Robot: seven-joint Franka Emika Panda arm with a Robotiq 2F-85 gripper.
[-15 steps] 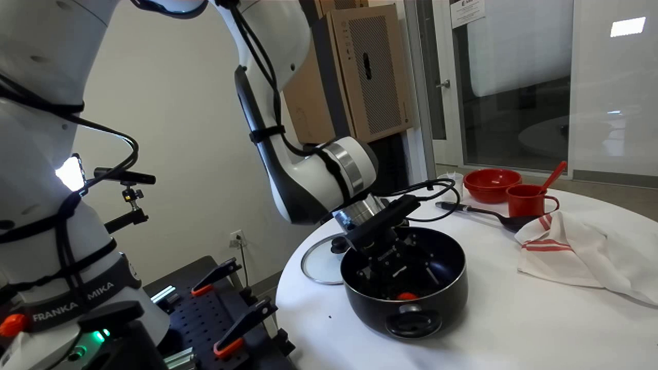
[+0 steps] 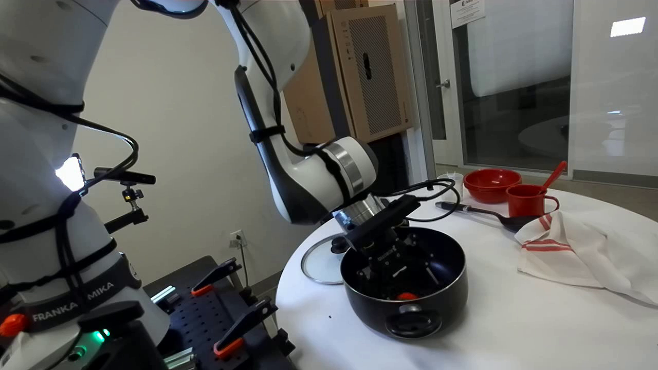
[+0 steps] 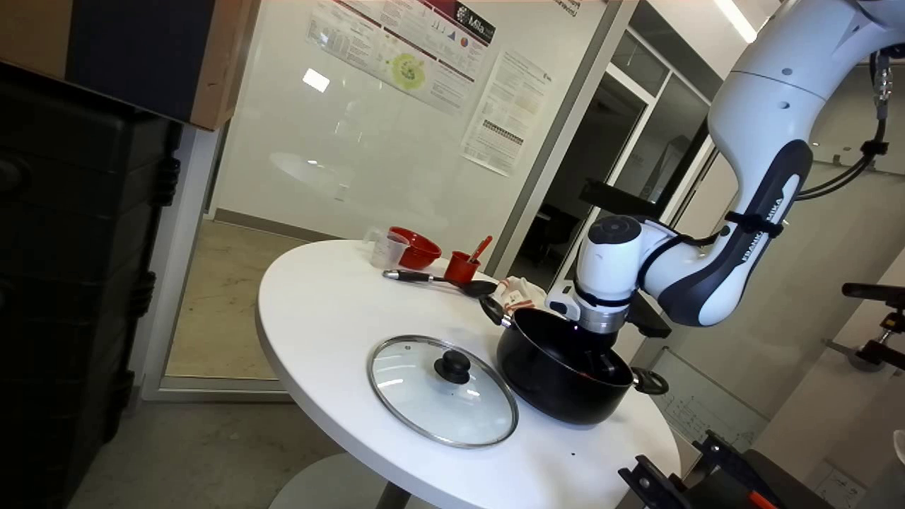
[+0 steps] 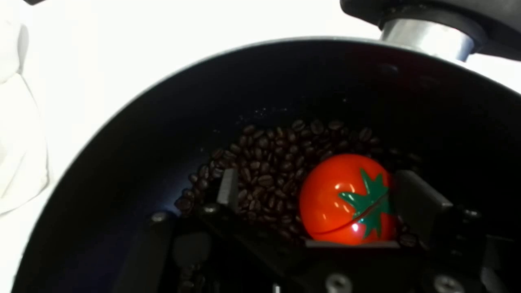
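Observation:
Inside the black pot [image 2: 376,308] my gripper stands open, its fingers well apart. In the wrist view a red toy tomato [image 4: 322,200] with a green leaf mark lies between the fingers, close to the right finger [image 4: 422,202]; whether they touch I cannot tell. The left finger [image 4: 227,188] is clear of it, with dark beans in the gap. Dark coffee beans [image 4: 266,166] cover part of the pot floor around the tomato. Only a small patch of the tomato [image 2: 407,296] shows in exterior view 1.
A glass lid [image 3: 416,386] lies on the white table beside the pot. Farther off are a black spatula [image 2: 481,211], a red mug [image 2: 524,202], red bowls [image 2: 491,185], a clear cup [image 3: 389,252] and a white cloth [image 2: 573,259]. The pot's walls surround the gripper closely.

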